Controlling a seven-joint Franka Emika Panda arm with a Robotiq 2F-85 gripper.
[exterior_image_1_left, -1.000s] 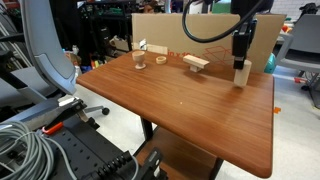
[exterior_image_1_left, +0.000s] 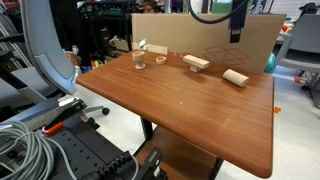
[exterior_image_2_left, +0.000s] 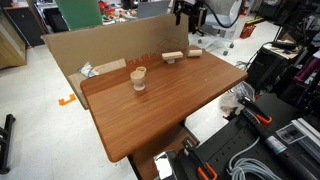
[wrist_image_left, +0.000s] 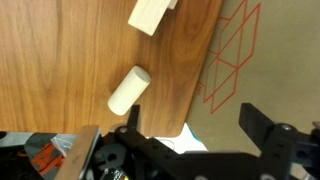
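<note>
A pale cylinder (exterior_image_1_left: 236, 77) lies on its side near the table's right back edge; in the wrist view the same cylinder (wrist_image_left: 128, 92) slants left of the fingers. Above it, and apart from it, hangs my gripper (exterior_image_1_left: 235, 36), open. Seen from the wrist, the gripper has nothing between its spread dark fingers. A pale block-like piece (exterior_image_1_left: 196, 62) rests farther left along the back of the table; part of it shows at the top of the wrist view.
A pale cup (exterior_image_2_left: 139, 78) and a small round piece (exterior_image_1_left: 160, 60) stand toward the table's other end. A cardboard panel (exterior_image_1_left: 170, 30) rises behind the back edge. The front and middle of the wooden table (exterior_image_1_left: 190, 110) are clear.
The cylinder stood upright at the gripper's fingers, and now lies on its side. My gripper has risen away from it.
</note>
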